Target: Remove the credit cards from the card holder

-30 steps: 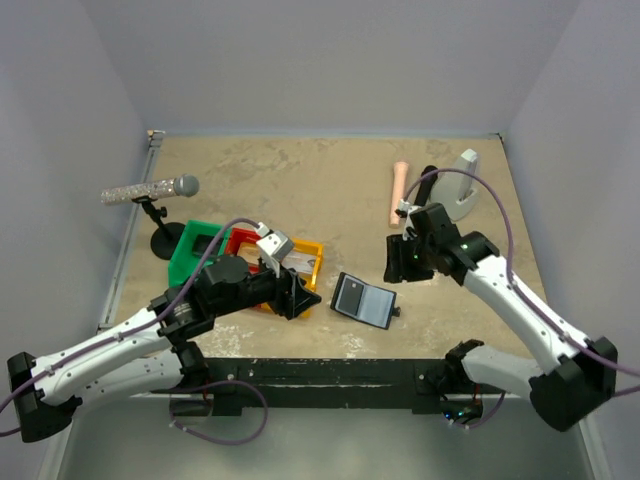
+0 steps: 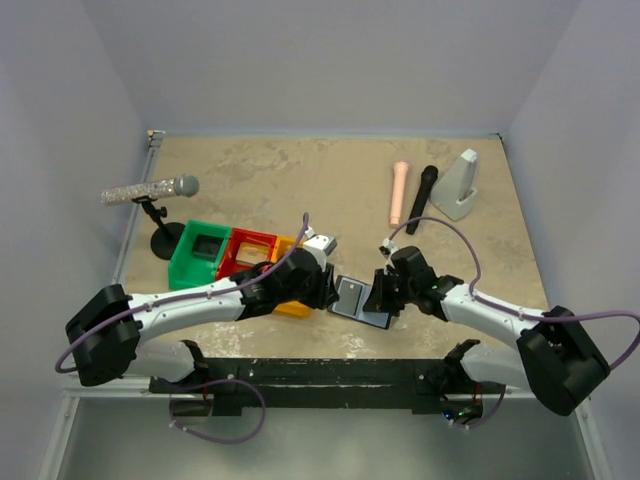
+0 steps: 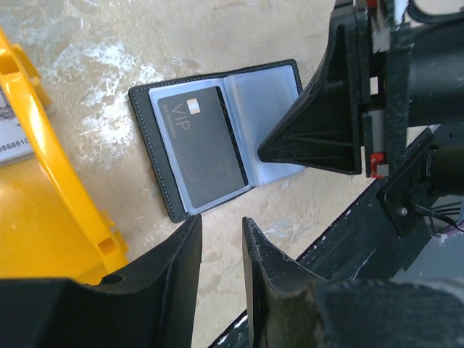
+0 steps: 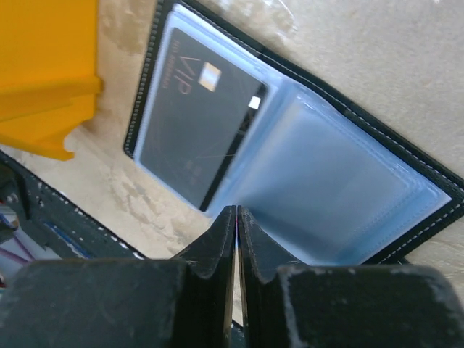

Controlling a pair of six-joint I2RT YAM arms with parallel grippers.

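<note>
The black-edged card holder (image 3: 161, 170) lies open and flat on the table, with clear sleeves inside. A dark grey VIP card (image 3: 203, 145) sits in the left sleeve; the sleeve on the right (image 4: 341, 181) looks empty of cards. Over the table just in front of the holder's left half, my left gripper is partly open, its narrow gap empty. My right gripper is shut, its fingertips low at the clear sleeves near the fold. Whether they pinch any of the plastic is not visible.
Left of the holder stand green (image 2: 190, 265), red (image 2: 236, 250) and orange (image 3: 69, 174) bins; a card (image 3: 14, 148) lies in the orange one. A microphone on a stand (image 2: 160, 190) is at the far left. Free table lies behind the holder.
Both grippers have come in to the holder: the left one moved right from over the orange bin, the right one moved left and down onto the sleeves. The holder has stayed in place.
</note>
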